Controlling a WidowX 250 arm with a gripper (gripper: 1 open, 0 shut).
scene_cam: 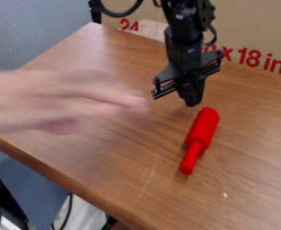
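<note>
A red rolling pin (200, 139) lies on the wooden table (118, 166), right of centre, its narrow handle toward the front. Behind it, the black gripper (179, 90) hangs from the arm above the table, apart from the pin. Whether its fingers are open or shut is hard to tell. A blurred human hand (65, 103) is at the left, over the table.
A cardboard box (257, 36) stands along the back of the table. The table's left edge runs diagonally, with floor beyond it. The table's middle foreground and right side are clear.
</note>
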